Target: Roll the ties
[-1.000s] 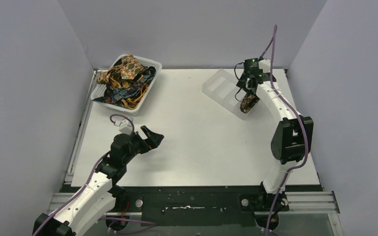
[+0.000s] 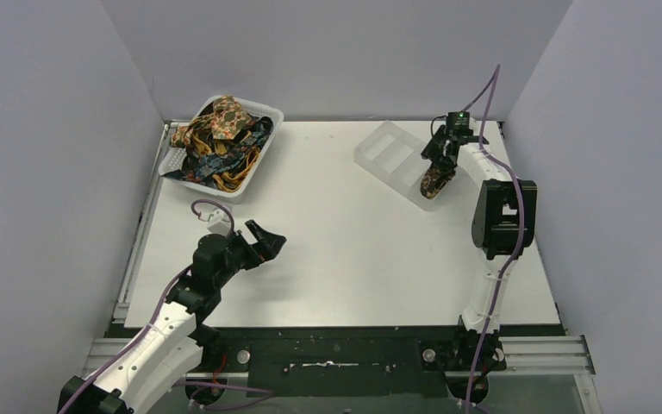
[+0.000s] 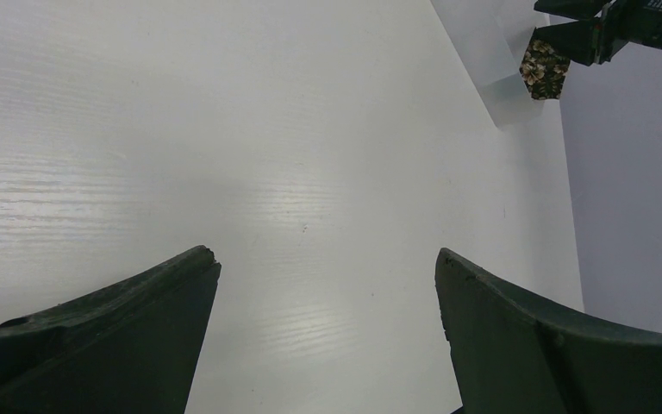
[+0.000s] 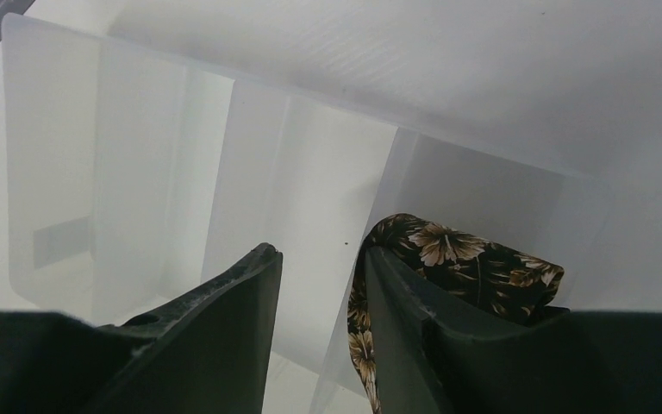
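A dark floral tie [image 2: 436,179], folded into a bundle, sits in the near right compartment of the clear divided tray [image 4: 310,172]. The right wrist view shows my right gripper with its fingers apart. Its right finger overlaps the tie [image 4: 448,250] in that view, and part of the cloth is hidden behind it. Nothing shows gripped between the two fingers. Over bare table at the left, my left gripper stands open and empty.
A white basket [image 2: 267,112] heaped with loose ties [image 2: 224,142] stands at the back left. The tray's other compartments look empty. Bare white table [image 2: 336,250] fills the middle. Grey walls close in the back and sides.
The right gripper has shifted right and a little nearer in the top view, uncovering more of the tray. The tie stays in its compartment. My left arm is still.
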